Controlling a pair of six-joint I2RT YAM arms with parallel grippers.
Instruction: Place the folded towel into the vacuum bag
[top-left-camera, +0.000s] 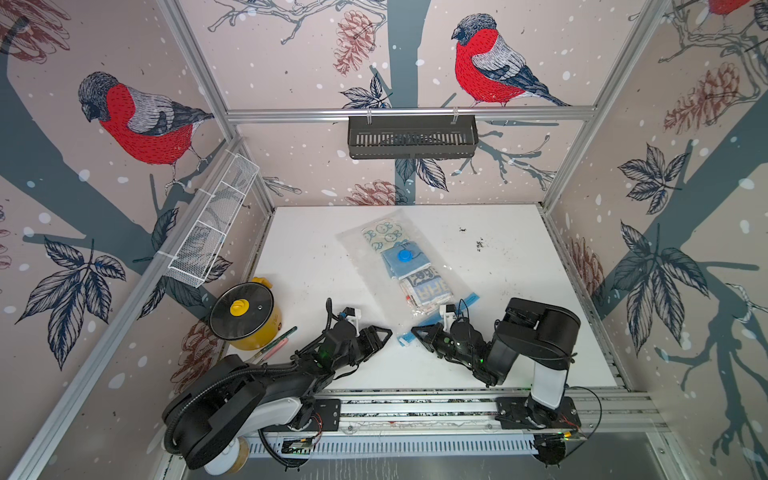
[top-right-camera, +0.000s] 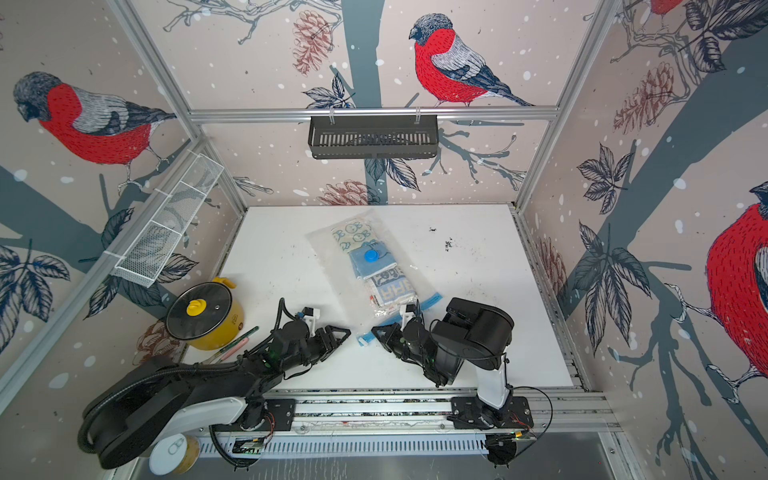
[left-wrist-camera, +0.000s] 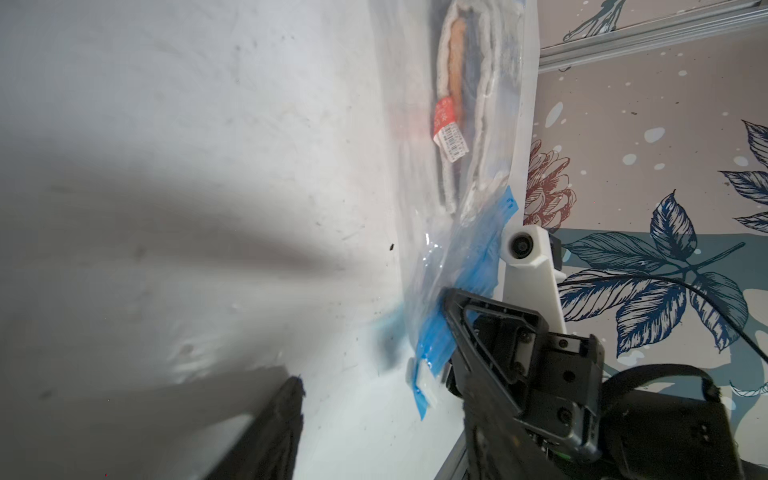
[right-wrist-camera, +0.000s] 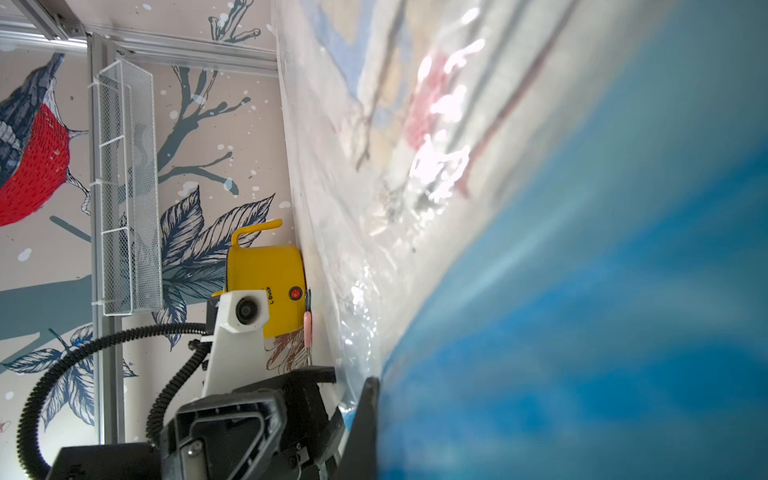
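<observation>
A long clear vacuum bag (top-left-camera: 360, 248) with a blue valve and a blue zip end (left-wrist-camera: 505, 209) lies diagonally on the table, with a folded towel (top-left-camera: 424, 285) inside, seen through the plastic. My right gripper (top-left-camera: 417, 332) is shut at the bag's blue end; whether plastic is between its fingers is unclear, and blue film fills much of the right wrist view. My left gripper (top-left-camera: 382, 336) stands open just left of that end, its dark fingers low over bare table in the left wrist view.
A yellow pot (top-left-camera: 245, 316) with lid stands at the left, cutlery (top-left-camera: 276, 346) beside it. A white wire shelf (top-left-camera: 208, 220) and a dark basket (top-left-camera: 412, 140) hang on the walls. The table (top-left-camera: 520, 248) is clear at both sides of the bag.
</observation>
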